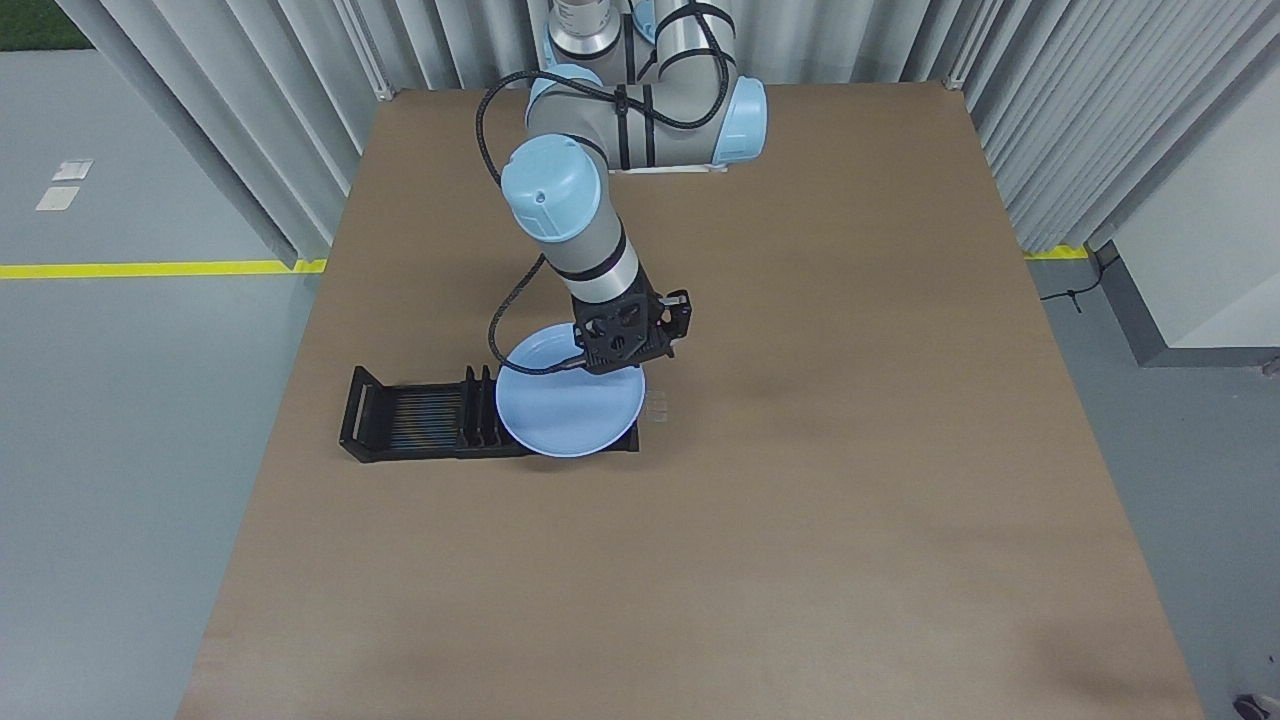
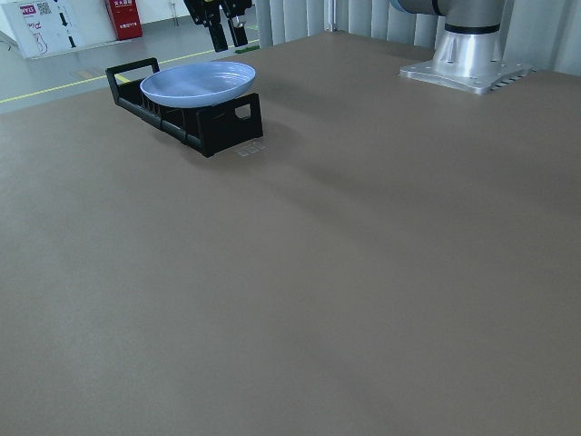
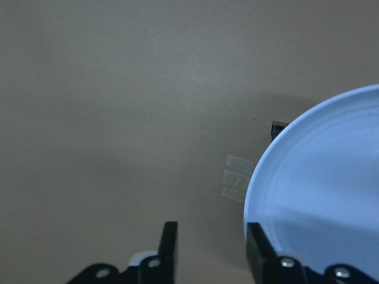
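A light blue plate [image 1: 570, 414] lies fairly flat on top of a black rack [image 1: 402, 420], covering its right part; the left view shows the plate [image 2: 197, 86] resting on the rack. My gripper [image 2: 227, 45] hangs just above the plate, fingers apart with nothing seen between them. In the wrist view the open gripper has the plate [image 3: 320, 183] to its right, the right finger over or beside the rim; whether it touches is unclear.
The brown table [image 1: 840, 480] is mostly clear around the rack. Strips of clear tape lie beside the rack. Curtains stand behind the robot's base.
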